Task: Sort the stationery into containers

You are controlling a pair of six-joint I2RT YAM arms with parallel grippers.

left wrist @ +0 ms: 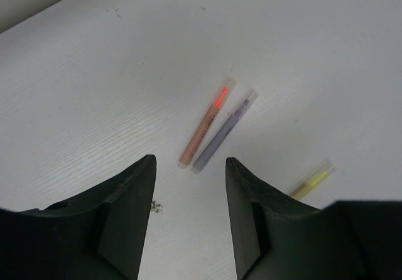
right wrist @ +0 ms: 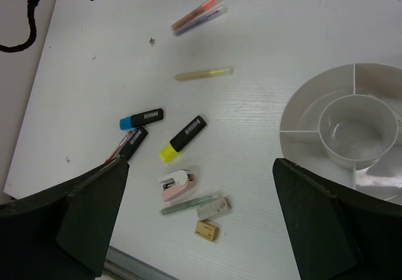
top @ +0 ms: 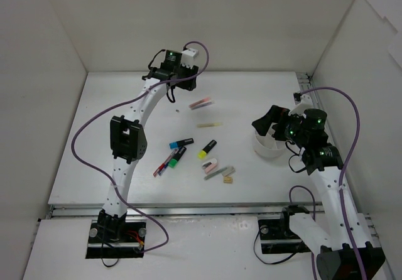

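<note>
My left gripper hangs part open, nothing between its fingers, above a red pen (left wrist: 200,134) and a purple pen (left wrist: 217,139), which lie side by side at the back of the table; a yellow pen (left wrist: 304,187) lies nearer. My right gripper is open above the white divided round container (right wrist: 301,110), right of centre. Markers with blue (right wrist: 126,122) and yellow (right wrist: 167,152) caps, a dark marker (right wrist: 133,142), thin pens, a pink stapler (right wrist: 179,186), a grey stick (right wrist: 182,206), an eraser (right wrist: 213,208) and a tan block (right wrist: 206,230) lie mid-table.
The table (top: 94,167) is clear along its left side and at the back right. Walls stand at the back and both sides, and a metal rail (top: 195,209) runs along the front edge.
</note>
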